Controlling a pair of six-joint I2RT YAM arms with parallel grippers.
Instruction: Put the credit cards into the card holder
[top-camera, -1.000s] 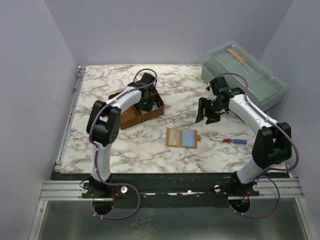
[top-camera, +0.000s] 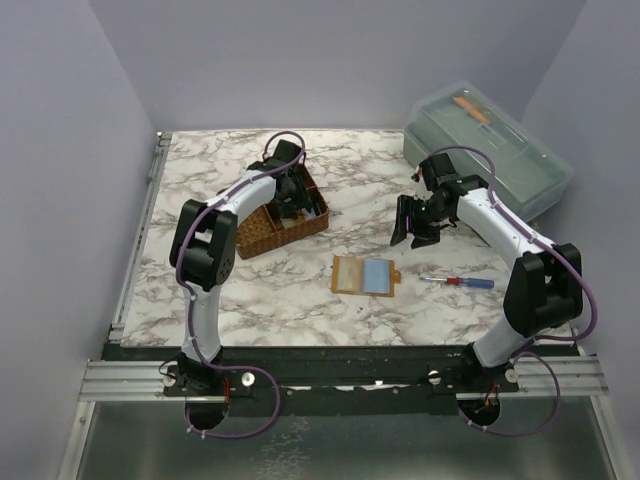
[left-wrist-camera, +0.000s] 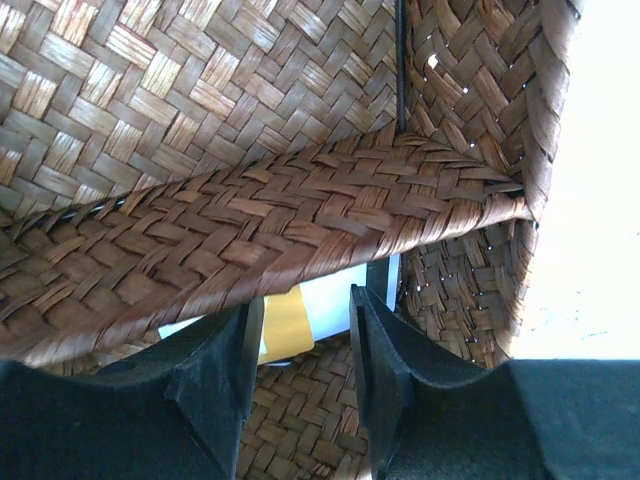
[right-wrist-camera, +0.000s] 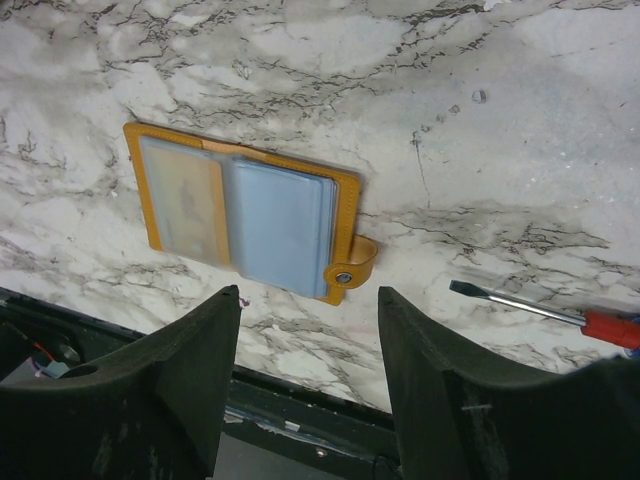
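The card holder (right-wrist-camera: 346, 210), brown-edged with clear and pale blue sleeves and a snap tab, lies open and flat on the marble table. Above and to the right of it, my right gripper is open and empty. In the top view, my left gripper (top-camera: 293, 207) reaches down into a woven basket (top-camera: 262, 235) at the left. A white and yellow card (left-wrist-camera: 288, 325) with a dark stripe lies in one compartment, partly behind the woven divider. The left fingers stand apart over the card, with nothing visibly held between them.
A screwdriver (top-camera: 457, 281) lies to the right of the card holder. At the back right stands a clear lidded box (top-camera: 490, 150). The basket's divider (left-wrist-camera: 300, 220) rises close beside the left gripper. Bare marble surrounds the card holder.
The left arm has shifted slightly within the basket. The right arm, card holder and screwdriver have stayed put.
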